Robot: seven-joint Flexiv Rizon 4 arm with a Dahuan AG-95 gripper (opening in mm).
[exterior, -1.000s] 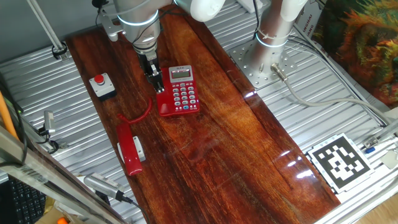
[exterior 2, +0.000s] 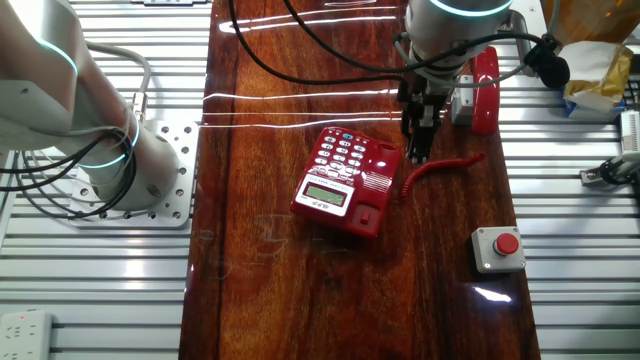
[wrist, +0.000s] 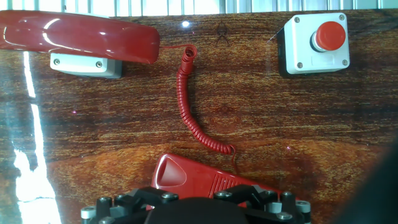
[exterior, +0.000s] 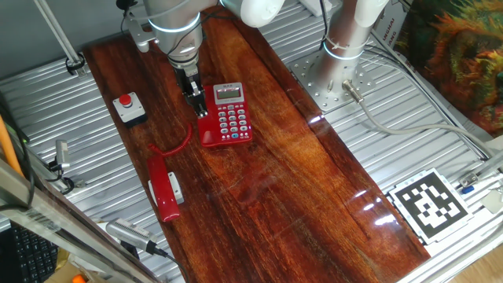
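A red desk phone base with a grey keypad and small display lies on the wooden table. Its red handset is off the base, resting across a white box near the table's edge. A coiled red cord curves over the wood between handset and base. My gripper points down at the cradle side of the base, close over its edge. Whether it touches the phone cannot be made out. In the wrist view the dark finger linkages overlap the base's near part, and the fingertips' spacing is unclear.
A white box with a red push button stands by the same long edge, apart from the phone. Bare wood stretches widely toward the marker board. Black cables hang from the arm.
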